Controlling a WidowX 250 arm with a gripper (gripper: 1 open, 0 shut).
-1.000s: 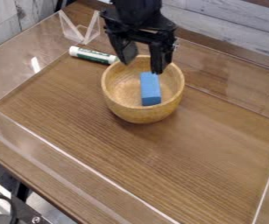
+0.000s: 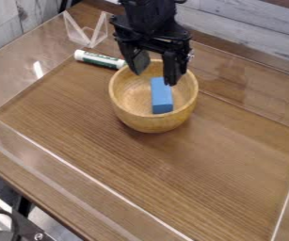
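My black gripper [image 2: 157,64] is at the top centre, open, its fingers over the back part of a tan bowl [image 2: 153,118]. Inside the bowl lies a blue block [image 2: 162,95], below and between the fingers. Whether the fingertips touch the bowl or block I cannot tell.
A white and green marker-like item [image 2: 100,59] lies left of the bowl at the back. The wooden table [image 2: 134,179] is clear in front and to the right. A pale wall edge and a clear stand are at the upper left, with a dark cable at the lower left.
The gripper has shifted very slightly; the bowl and block look the same.
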